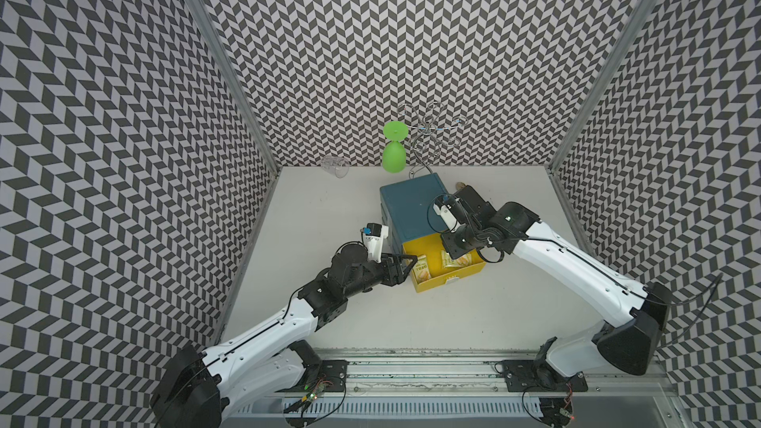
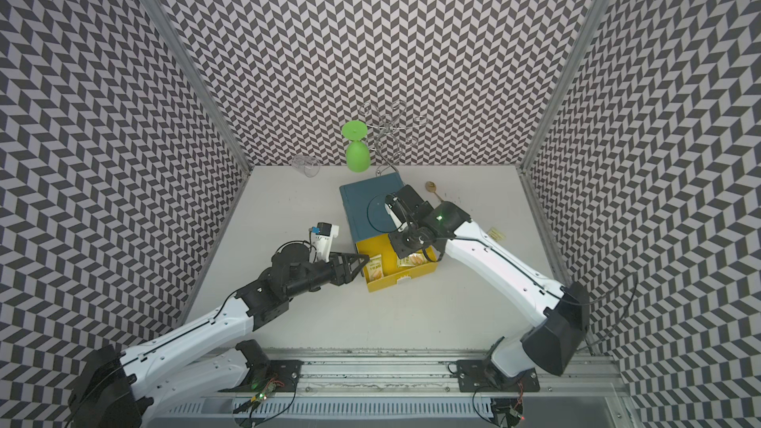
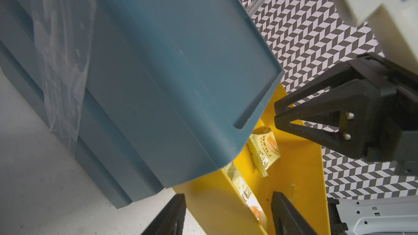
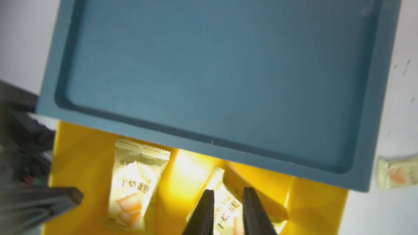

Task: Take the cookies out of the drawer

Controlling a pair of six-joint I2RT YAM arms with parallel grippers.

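A teal box [image 1: 413, 204] has its yellow drawer [image 1: 448, 277] pulled out toward the front. Two cookie packets lie inside, one at the left [image 4: 135, 182] and one at the right [image 4: 224, 208]. My left gripper is at the drawer's left wall, fingertips apart with the wall between them in the left wrist view, not visibly gripping it. My right gripper [image 1: 450, 252] hangs over the drawer above the right packet; its fingertips sit low in the right wrist view, and their gap is hard to judge.
A green object [image 1: 394, 157] on a wire stand is at the back, a clear glass [image 1: 334, 166] back left. A wooden spoon [image 2: 430, 188] and a small packet [image 4: 398, 173] lie right of the box. The table is clear at left and front.
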